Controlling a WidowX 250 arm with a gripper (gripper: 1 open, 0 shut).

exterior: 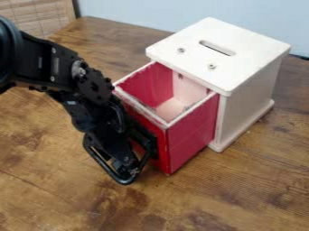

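Note:
A white wooden box [241, 95] with a slotted lid and two knobs on top stands at the upper right, its red drawer [187, 135] pulled out toward the arm and empty as far as its inside shows. My black gripper [128, 153] is low against the drawer's front face at the left. Its fingertips are dark and partly hidden there, so I cannot see whether they close on a handle.
The wooden table [241, 198] is clear in front and to the right. A woven tan object [24, 23] lies at the top left corner, behind the arm.

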